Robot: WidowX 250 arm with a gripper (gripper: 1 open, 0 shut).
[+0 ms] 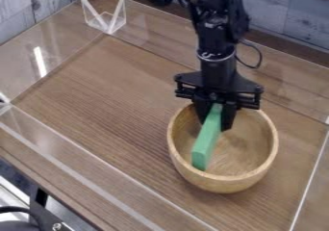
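Note:
My black gripper (216, 110) hangs over the back rim of a tan bowl (244, 163) on the right of the wooden table. It is shut on a green stick-like object (207, 140), which slants down into the bowl toward the front left. The fingertips are partly hidden by the object and by dark parts of the gripper.
The wooden table (103, 119) is clear to the left of the bowl. A clear plastic V-shaped stand (106, 18) sits at the back left. Walls run along the back and left, and a black cable lies at the bottom left corner.

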